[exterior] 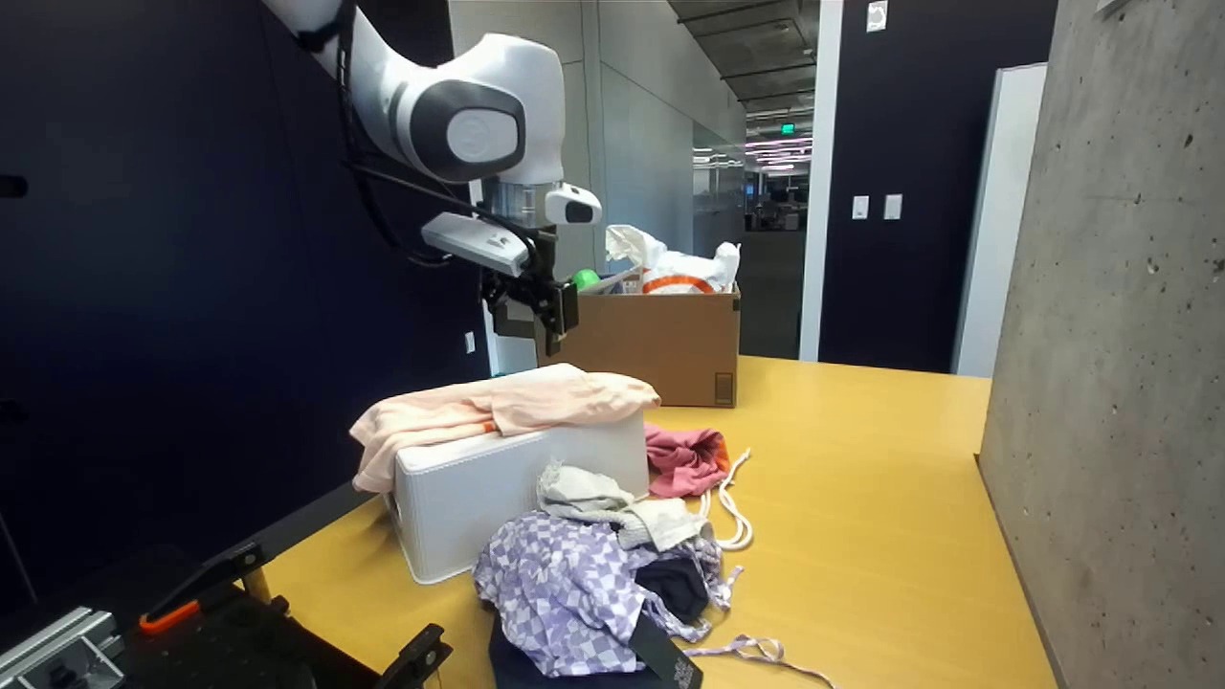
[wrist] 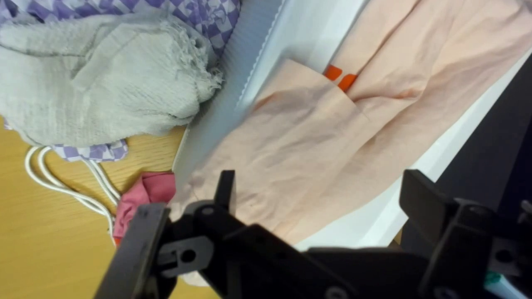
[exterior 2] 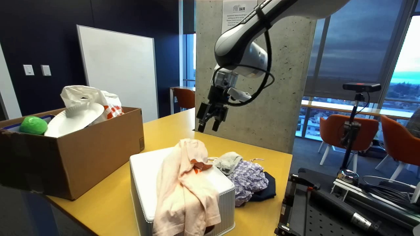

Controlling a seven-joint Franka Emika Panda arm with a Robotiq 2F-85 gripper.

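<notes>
Spread over the white box (exterior: 494, 505) is a peach cloth (exterior: 551, 404), with one end hanging down a side in the second exterior view. My gripper (exterior: 537, 322) is in the air above the box's far end. Seen from the wrist, the gripper stands open over the peach cloth (wrist: 299, 144), and nothing is between its fingers. Against the box lie a grey-white knit cloth (wrist: 104, 79), a purple checkered cloth (exterior: 563, 591) and a dark navy cloth (exterior: 517, 660). A dusty red cloth (exterior: 686, 461) with white cords rests beside the box.
At the table's far end stands a cardboard box (exterior: 655, 344) holding a white bag and a green item. A concrete pillar (exterior: 1125, 287) rises along one side. The yellow table (exterior: 850, 517) is bare between the clothes and the pillar.
</notes>
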